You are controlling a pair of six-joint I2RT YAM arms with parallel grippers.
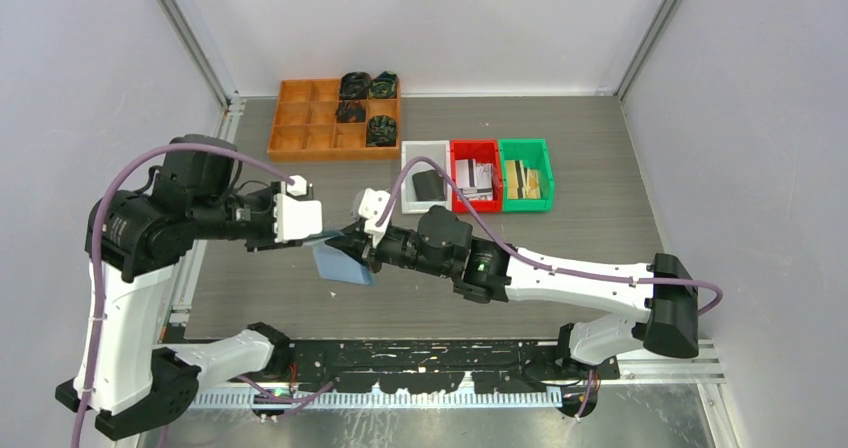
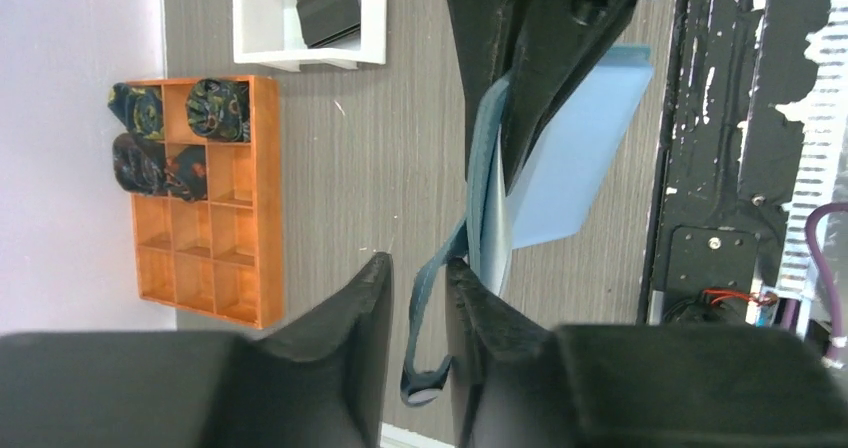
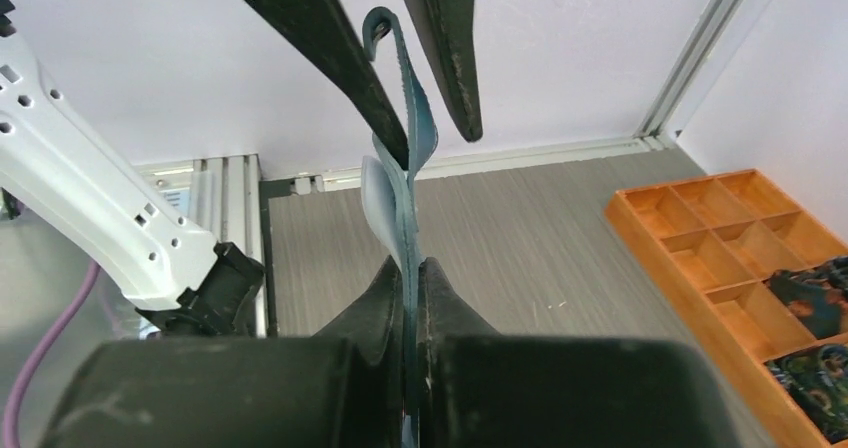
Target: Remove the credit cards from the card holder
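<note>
A light blue card holder [image 1: 343,266] hangs between my two grippers, left of the table's middle. My right gripper is shut on the holder, which sticks up past its fingertips. In the left wrist view the holder [image 2: 440,278] is seen edge-on, with a curled end and a broad blue panel [image 2: 575,158] behind the right fingers. The left gripper stands part open, one finger on either side of the curled edge. Seen from the right wrist, the left gripper has a clear gap on one side. Whether cards sit inside is hidden.
Behind stand a white box [image 1: 409,158] with a dark item [image 1: 428,186], a red box [image 1: 474,150] and a green box [image 1: 538,153], both holding cards. An orange compartment tray [image 1: 295,155] with dark cloth bundles stands at the back left. The table's front is clear.
</note>
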